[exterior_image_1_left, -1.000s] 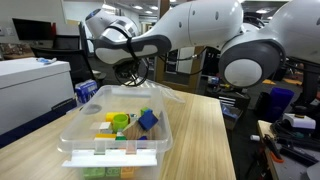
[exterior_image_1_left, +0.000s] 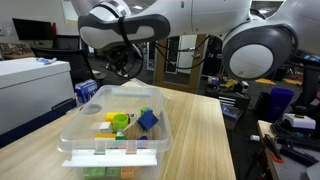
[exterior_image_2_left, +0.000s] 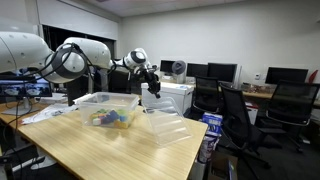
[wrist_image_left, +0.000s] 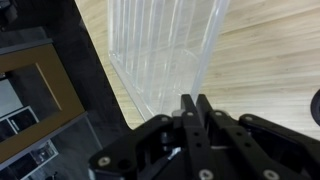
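Observation:
A clear ribbed plastic lid (wrist_image_left: 160, 45) fills the upper middle of the wrist view, one of its edges running down to the fingertips. My gripper is shut on that edge. From exterior view 2, the lid (exterior_image_2_left: 170, 127) shows beyond the clear box, towards the table's right end, with my gripper (exterior_image_2_left: 154, 88) above it. Whether the lid touches the table is hard to tell. The open clear box (exterior_image_1_left: 75, 130) holds several coloured blocks (exterior_image_1_left: 122, 122); my gripper (exterior_image_1_left: 127, 70) is past its far side in exterior view 1.
A blue-and-white container (exterior_image_1_left: 86, 92) stands by the box's far left corner. Bare wooden tabletop (exterior_image_1_left: 200, 130) lies to the box's right. Office chairs (exterior_image_2_left: 245, 118) stand beyond the table, near its edge.
The arm has swung slightly to the left in exterior view 1, and the gripper's angle has changed. The lid's faint outline beyond the box has shifted. The box and its blocks have stayed put.

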